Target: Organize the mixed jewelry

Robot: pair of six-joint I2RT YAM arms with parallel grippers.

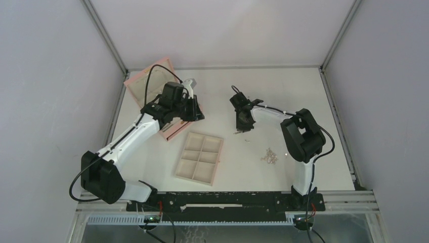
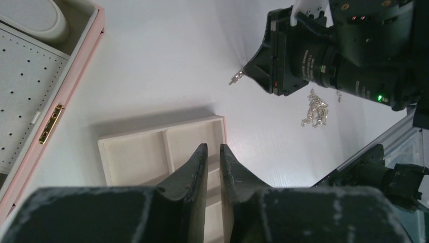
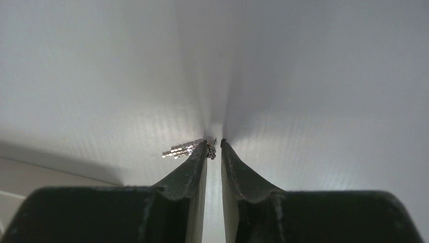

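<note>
Over the front edge of the open pink jewelry box, my left gripper is slightly open and holds nothing. My right gripper is low at mid-table, its fingers parted by a narrow gap. A small sparkling silver jewelry piece (image 3: 183, 150) is at its left fingertip, with one end showing in the gap. The same piece (image 2: 236, 77) sticks out from the right gripper's tip in the left wrist view. Whether it touches the table is unclear. The shallow compartment tray (image 1: 220, 152) looks empty, left of the right gripper.
A tangled heap of silver jewelry (image 1: 270, 156) lies toward the front right, with a tiny piece (image 1: 247, 140) nearer the right gripper. The open pink box (image 1: 174, 132) is at the back left. The table's back right is clear.
</note>
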